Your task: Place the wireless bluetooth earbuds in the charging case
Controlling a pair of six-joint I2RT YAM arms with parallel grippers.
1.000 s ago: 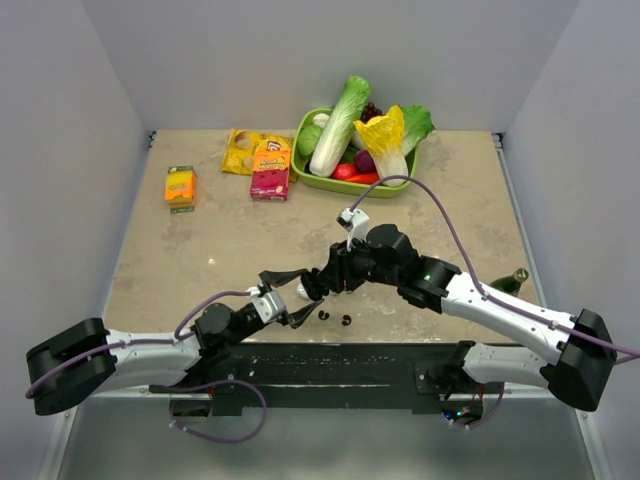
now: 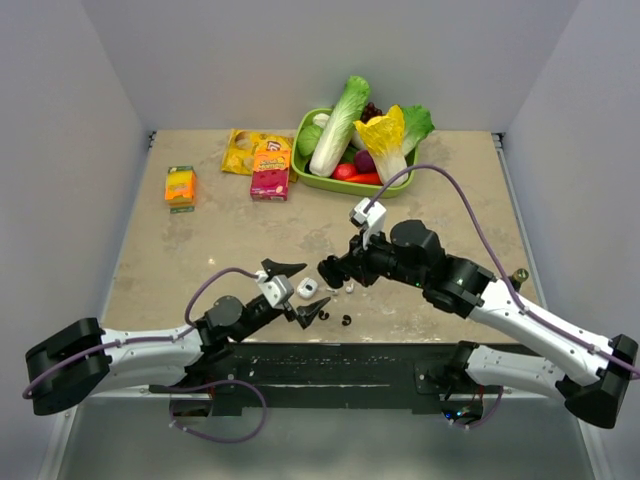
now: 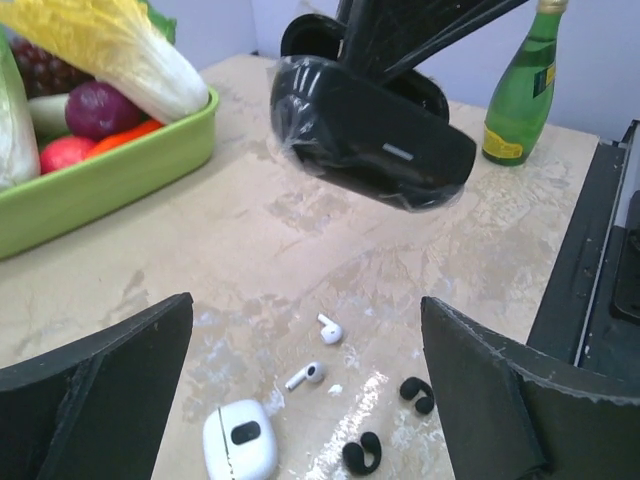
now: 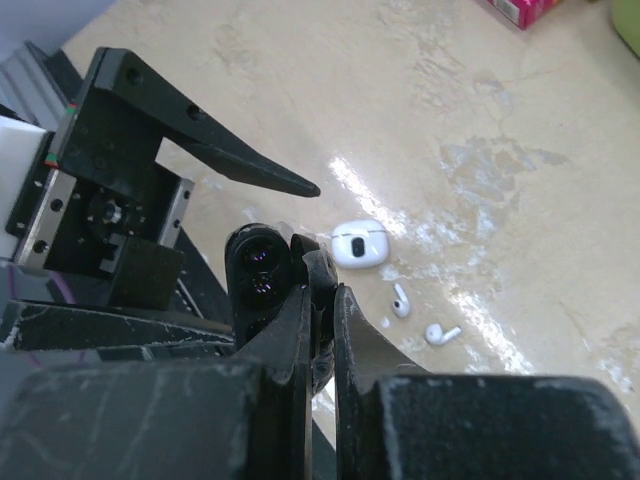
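My right gripper (image 2: 345, 262) is shut on an open black charging case (image 2: 331, 271) with two wells, seen above the table in the right wrist and left wrist views. My left gripper (image 2: 301, 288) stands open below and left of it, empty. On the table lie a white case (image 3: 240, 440) and two white earbuds (image 4: 400, 300) (image 4: 440, 333). Two small black curved pieces (image 3: 362, 453) (image 3: 418, 394) lie in front of them, near the front edge.
A green vegetable basket (image 2: 335, 182) stands at the back, with snack packets (image 2: 269, 180) beside it and an orange box (image 2: 181, 187) to the left. A green bottle (image 3: 515, 100) is at the right. The middle is fairly clear.
My right gripper has lifted away up and to the right with the black case, out from between my left gripper's fingers, uncovering the white case in the top view.
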